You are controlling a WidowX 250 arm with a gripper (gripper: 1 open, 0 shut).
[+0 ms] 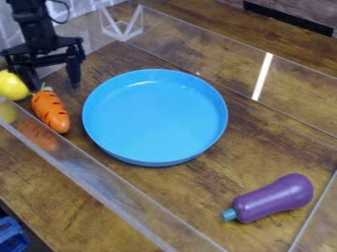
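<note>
My black gripper [43,57] is at the upper left, open, just above and behind a yellow lemon [14,85] and an orange carrot [50,109]. The lemon sits at the left edge beside the clear wall, partly cut off by the frame. The carrot lies just right of it. A large blue plate [156,116] is in the middle. A purple eggplant [270,199] lies at the lower right.
A clear plastic barrier [112,197] runs diagonally along the lower left, with more transparent walls at the back and right. Bare wooden table [231,69] shows around the plate.
</note>
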